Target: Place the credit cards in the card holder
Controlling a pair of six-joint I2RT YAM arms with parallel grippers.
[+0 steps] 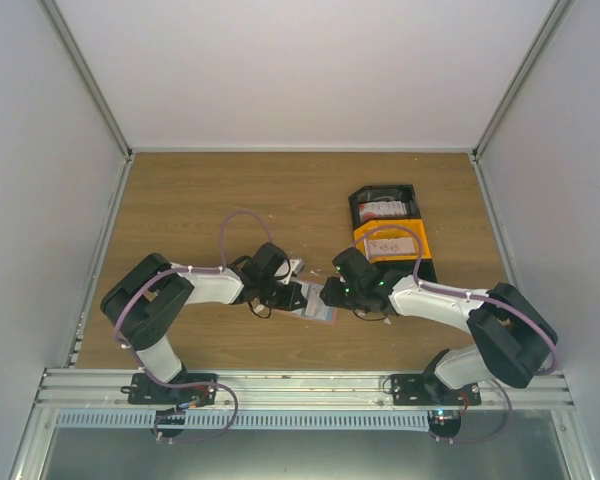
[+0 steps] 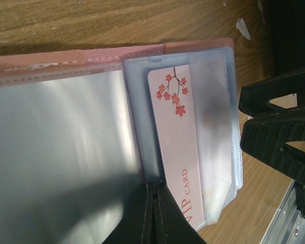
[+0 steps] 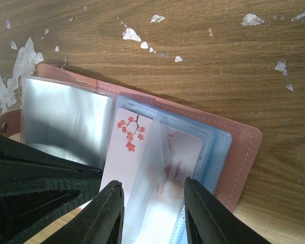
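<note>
The card holder (image 1: 322, 313) lies open on the table between both arms, pink-edged with clear sleeves. On its right-hand sleeve rests a white card with red blossoms (image 2: 175, 132). Its right part is covered by the clear film (image 3: 147, 178); its left strip is uncovered. My left gripper is shut, its tips against or just over the card's left long edge, with nothing visible between them. Above the sleeve, my right gripper stands part open, its fingers apart over the card and film; nothing is held between them.
Behind the right arm stands a black and orange box with tiers; cards (image 1: 383, 209) lie in its back tier and more cards (image 1: 391, 246) in the orange tier (image 1: 420, 228). Pale worn patches (image 3: 131, 34) mark the wood. The back left of the table is clear.
</note>
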